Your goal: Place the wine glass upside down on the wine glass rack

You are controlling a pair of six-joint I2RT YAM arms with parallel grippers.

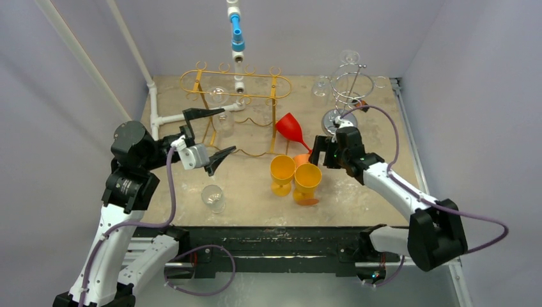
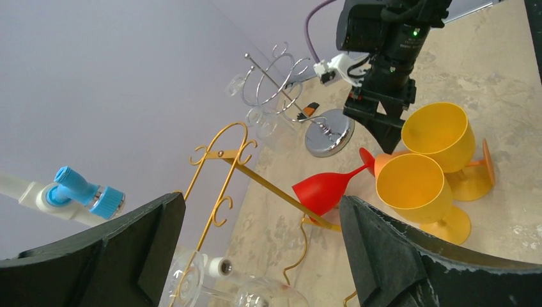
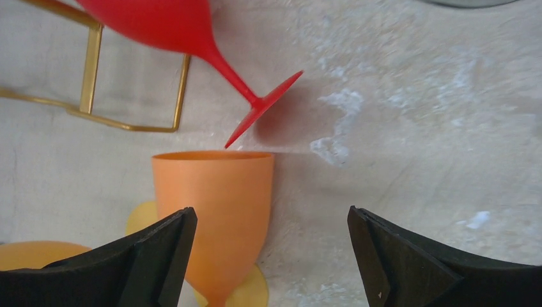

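Note:
The orange wine glass (image 3: 214,198) lies on its side on the counter, beside the two upright yellow glasses (image 1: 282,167), its foot showing in front of them in the top view. My right gripper stands open above the counter; nothing is gripped, and the orange bowl shows near its left finger. A red wine glass (image 1: 291,129) rests tilted by the gold rack (image 1: 273,96), its foot close to the orange rim. The silver wine glass rack (image 1: 332,119) rises behind, with clear glasses hanging on it. My left gripper (image 1: 228,130) is open and empty near the gold rack.
A clear glass (image 1: 213,199) stands at the front left. Another clear glass (image 1: 222,121) hangs on the gold rack. White pipes with a blue tap (image 1: 236,32) come in from the back. A small brush (image 1: 362,105) lies behind the silver rack. The counter's front right is bare.

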